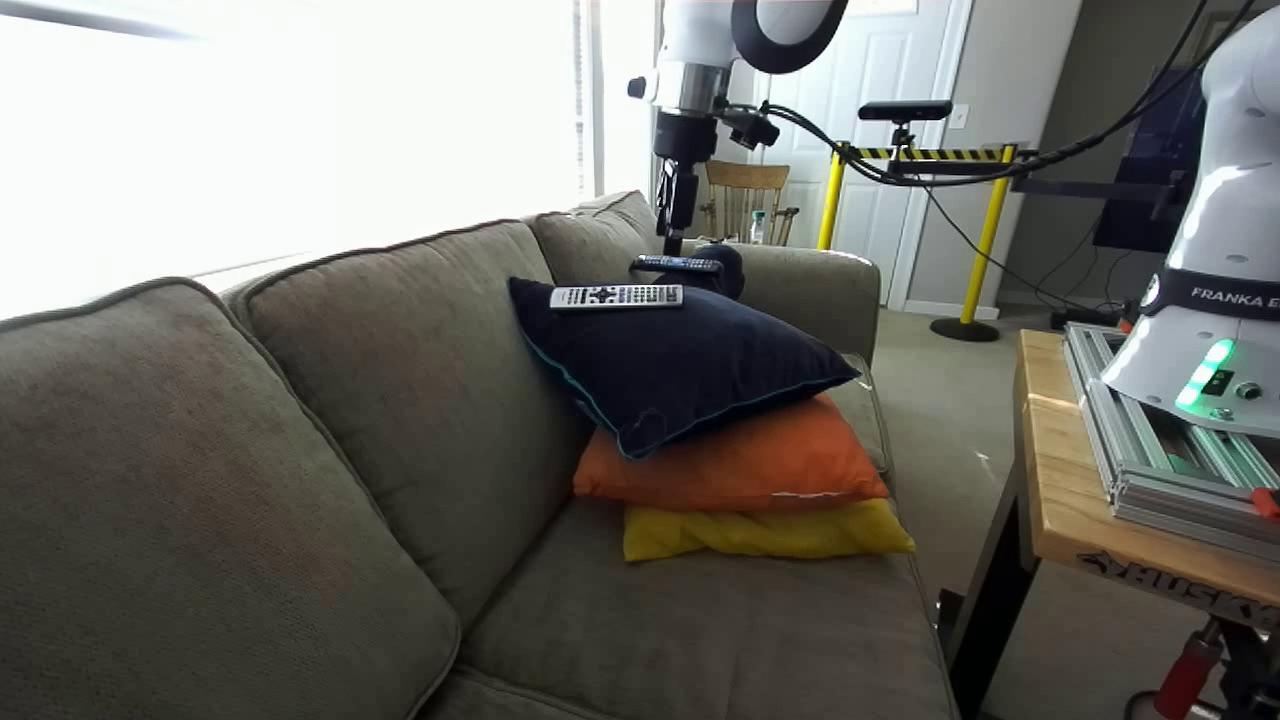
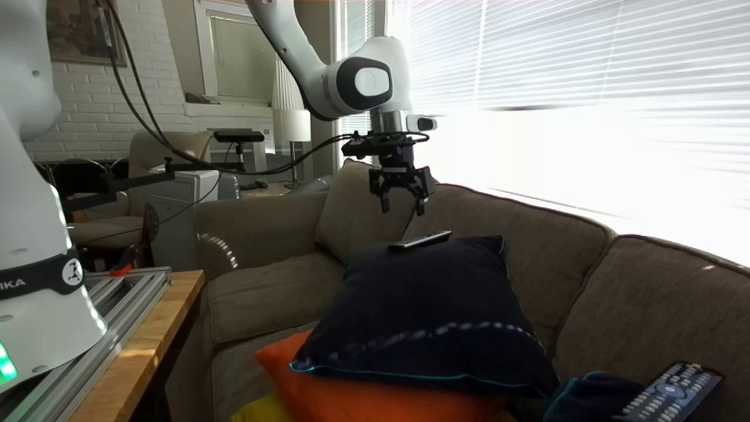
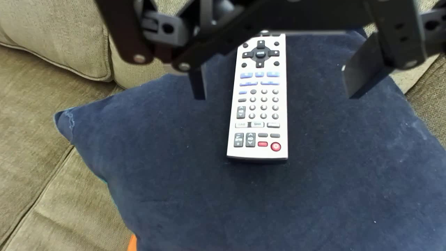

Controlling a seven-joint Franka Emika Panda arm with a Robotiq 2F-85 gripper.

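A silver remote (image 3: 259,104) lies flat on the dark blue pillow (image 3: 184,167), its far end hidden behind my gripper in the wrist view. My gripper (image 2: 402,210) is open above it, fingers pointing down, nothing between them. From the wrist, one finger (image 3: 197,83) shows on each side of the remote, with air between gripper and pillow. In exterior view 1 the same remote (image 1: 617,296) rests on top of the pillow stack. A second, dark remote (image 1: 678,264) sits on another dark cushion behind it.
Under the blue pillow are an orange pillow (image 1: 744,462) and a yellow one (image 1: 768,532). The sofa backrest (image 1: 408,348) rises close beside the stack. A wooden table (image 1: 1050,480) carrying the arm's base stands opposite. The near sofa seat is clear.
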